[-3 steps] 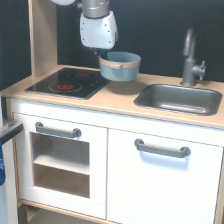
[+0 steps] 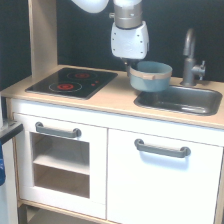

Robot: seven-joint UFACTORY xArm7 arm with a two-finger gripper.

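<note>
A grey-blue pot (image 2: 150, 83) hangs level in the upper middle of the camera view, overlapping the left part of the sink (image 2: 197, 101). From the pot's left side, the dark tip of my gripper (image 2: 128, 64) reaches down below the white arm (image 2: 129, 42) and appears shut on the pot at its rim or handle. The exact contact is too small to see. Whether the pot's underside touches the sink's edge cannot be told from this angle.
A black stove top (image 2: 73, 81) with red ring marks lies to the left on the wooden counter (image 2: 118, 98). Behind the sink rises a grey faucet (image 2: 190, 60), close to the pot's right. White cabinet doors with dark handles (image 2: 163, 150) face the front.
My gripper and the pot have moved together to the right and lower in the view, from between stove and sink to over the sink's left part.
</note>
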